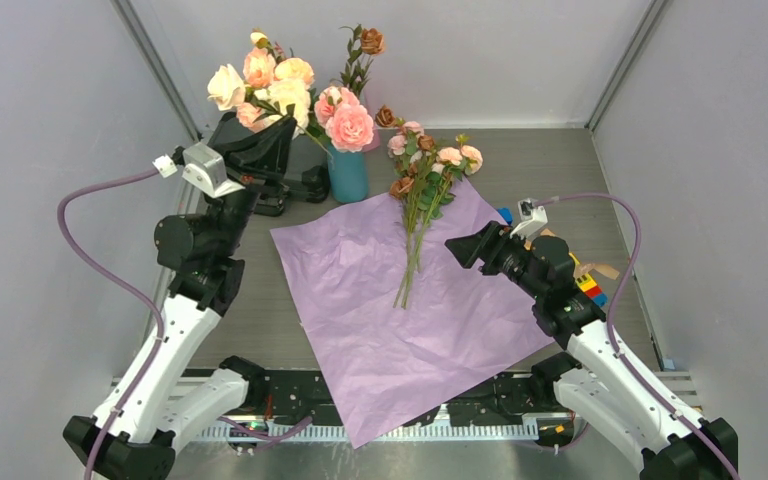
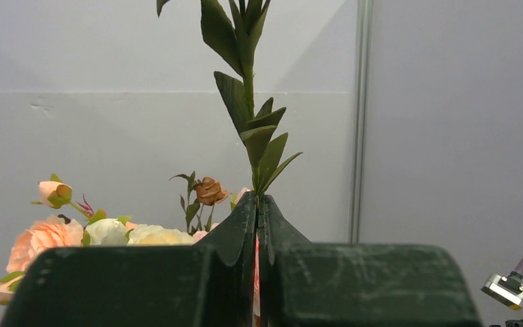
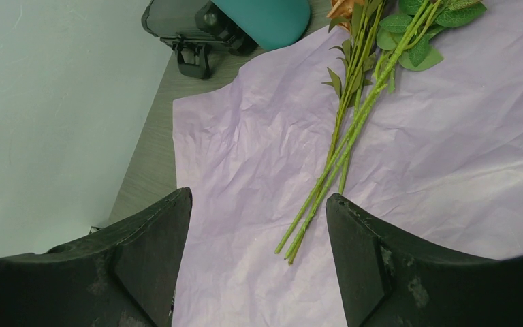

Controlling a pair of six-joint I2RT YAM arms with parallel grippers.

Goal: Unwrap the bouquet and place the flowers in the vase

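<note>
My left gripper is raised beside the bouquet at the teal vase, shut on a thin leafy stem that rises from its fingertips; cream and pink flowers crowd around it in the top view. Loose flowers, pink and brown with long stems, lie on the purple paper. My right gripper hangs open over the paper, right of these stems, with nothing between its fingers in the right wrist view.
A dark case stands left of the vase. Coloured blocks lie behind the right arm. Walls enclose the back and both sides. The paper's left and front parts are clear.
</note>
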